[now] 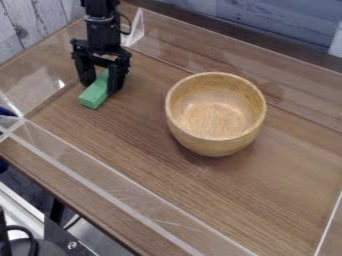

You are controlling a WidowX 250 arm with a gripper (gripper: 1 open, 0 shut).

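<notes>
A black robot gripper (102, 64) reaches down from the top left of the camera view over a green block (94, 94), which lies on the brown wooden table. The gripper's dark fingers are around or just above the block's upper end; whether they grip it cannot be told at this size.
A large tan round bowl (214, 112) stands right of centre. The wooden table (201, 200) is clear across the front and right. White material and a grey wall border the left and top edge.
</notes>
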